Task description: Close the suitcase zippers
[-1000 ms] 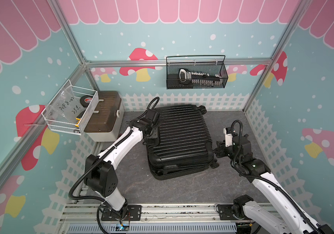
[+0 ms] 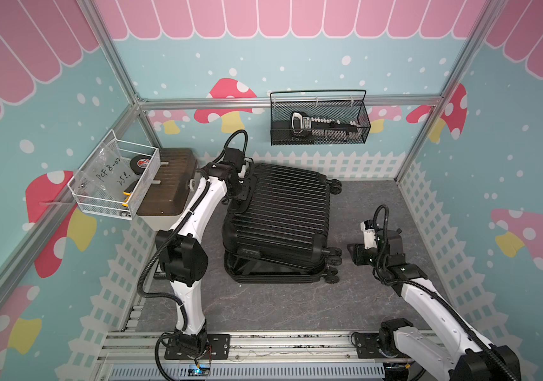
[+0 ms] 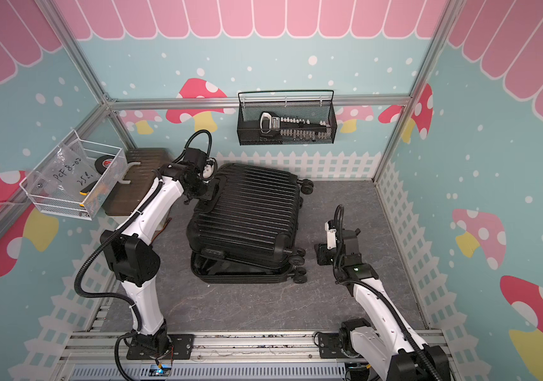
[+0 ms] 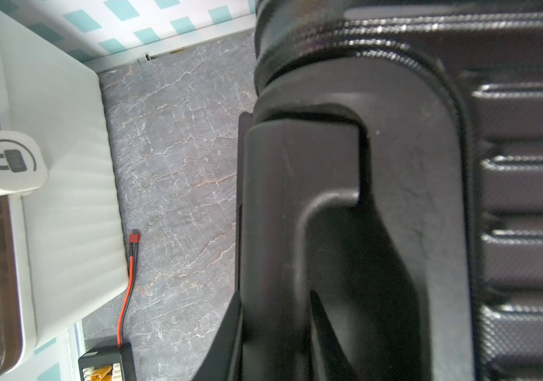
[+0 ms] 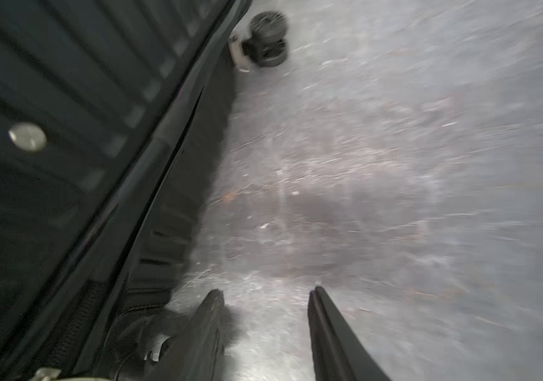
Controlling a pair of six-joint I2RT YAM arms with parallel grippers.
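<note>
The black ribbed suitcase (image 2: pixel 284 216) lies on the grey floor, its top shell (image 3: pixel 246 209) raised and shifted, leaving a gap along the front edge. My left gripper is shut on the suitcase handle (image 4: pixel 284 165) at the left side. My right gripper stands open beside the suitcase's right side, nothing between its fingers, low over the floor. In the right wrist view a black strip, part of it zipper (image 5: pixel 81 317), runs along the shell's edge. I cannot make out the zipper pulls.
A brown-lidded box (image 2: pixel 163 190) and a white wire basket (image 2: pixel 93 200) are at the left. A black mesh basket (image 2: pixel 320 136) hangs on the back wall. Bare floor (image 2: pixel 373 197) lies right of the suitcase and in front of it.
My left gripper has moved back and up, and the suitcase's top shell has shifted with it, widening the front gap. The right arm has moved a little toward the front.
</note>
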